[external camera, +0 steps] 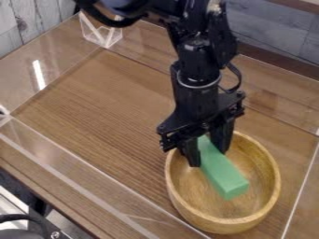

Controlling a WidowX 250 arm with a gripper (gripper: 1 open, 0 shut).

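Note:
A shallow yellow-tan bowl [206, 205] sits on the wooden table at the lower right. My black gripper [206, 145] reaches down from the top over the bowl's far part, shut on a green block [225, 175]. The block is long and slanted, its upper end between the fingers and its lower part inside the bowl's outline. Whether it touches the bowl's floor I cannot tell.
The wooden table [93, 112] is clear on the left. A clear plastic object [103, 28] stands at the top left corner. A wall runs along the back, and black cables lie at the bottom left.

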